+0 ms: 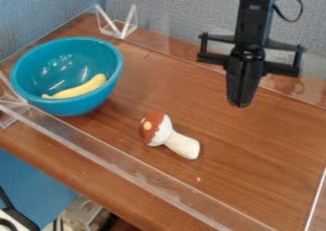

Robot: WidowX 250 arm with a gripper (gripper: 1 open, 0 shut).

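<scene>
My black gripper [242,82] hangs at the upper right over the wooden table, shut, with nothing seen between its fingers. A toy mushroom [178,141] with a white stem and a brown-and-white cap lies on its side near the middle, below and left of the gripper. A teal bowl [99,61] at the left holds a yellow banana-like object [74,90].
Clear plastic edging runs along the table [254,158]. Clear plastic stands sit at the back left and left edge. A grey textured wall is behind. The right half of the table is clear.
</scene>
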